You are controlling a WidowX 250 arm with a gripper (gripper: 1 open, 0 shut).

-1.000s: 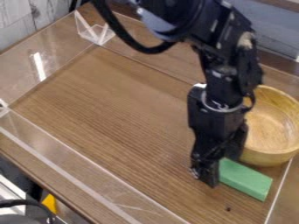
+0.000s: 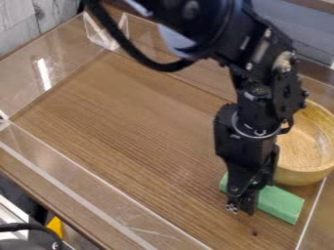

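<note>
My black gripper (image 2: pixel 241 195) points down over a green block (image 2: pixel 279 203) on the wooden table (image 2: pixel 104 117), at the lower right of the camera view. Its fingertips are low at the block's left part and partly cover it. Whether they are closed on the block cannot be made out.
A wooden bowl (image 2: pixel 313 137) sits behind the gripper at the right. The left and middle of the table are clear. Clear plastic walls edge the table at the left, with a yellow object (image 2: pixel 55 226) below the lower left edge.
The gripper has shifted slightly around the green block's left part over the last second. The block stays in about the same place.
</note>
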